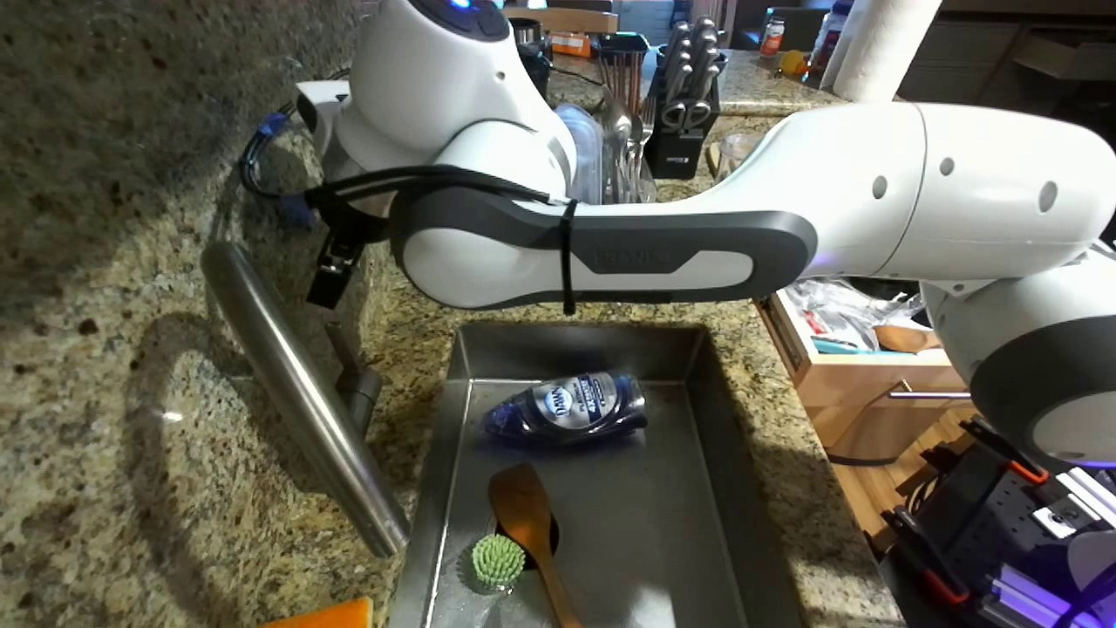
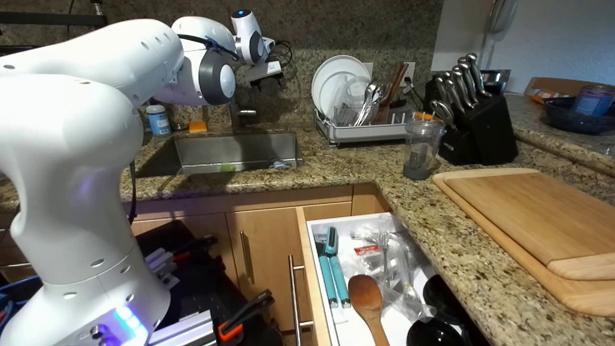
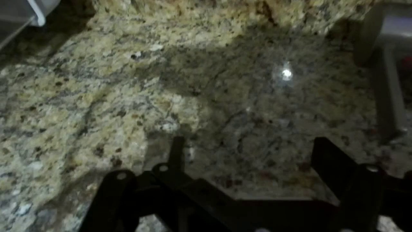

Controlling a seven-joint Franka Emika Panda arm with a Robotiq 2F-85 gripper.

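Observation:
My gripper stands open above the granite counter, with nothing between its fingers. In exterior view 1 the gripper hangs near the stone backsplash, behind the faucet. Exterior view 2 shows it only small and dark, above the back of the counter. A blue Dawn soap bottle lies on its side in the sink. Closer to the camera there, a wooden spoon lies beside a green scrub brush. An orange sponge rests behind the sink.
A dish rack with plates and cutlery is right of the sink. Past it are a clear cup, a knife block and cutting boards. An open drawer holds utensils, including another wooden spoon.

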